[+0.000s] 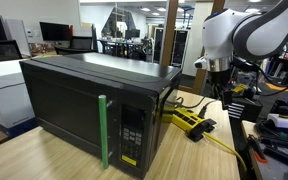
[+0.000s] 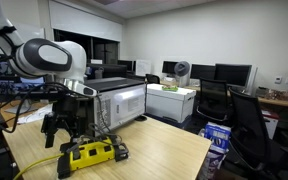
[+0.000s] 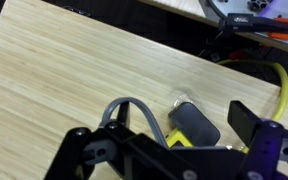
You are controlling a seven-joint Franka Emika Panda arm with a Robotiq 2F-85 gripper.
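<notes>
My gripper [image 2: 60,134] is open, pointing down over the table to the right of the microwave, with nothing held. In the wrist view its two dark fingers [image 3: 114,145] stand wide apart. A black plug [image 3: 194,124] with some yellow beside it shows between them, below on the table. That belongs with the yellow power strip [image 1: 191,122], which lies beside the black microwave [image 1: 84,105]. A green strip [image 1: 103,132] runs up the microwave's front. The microwave's door looks shut.
A grey cable [image 3: 144,108] loops up near the fingers, and a yellow cord [image 3: 282,95] runs off to the side. Bare wooden table [image 2: 164,150] stretches in front of the power strip. Office chairs [image 2: 254,125] stand beyond the table.
</notes>
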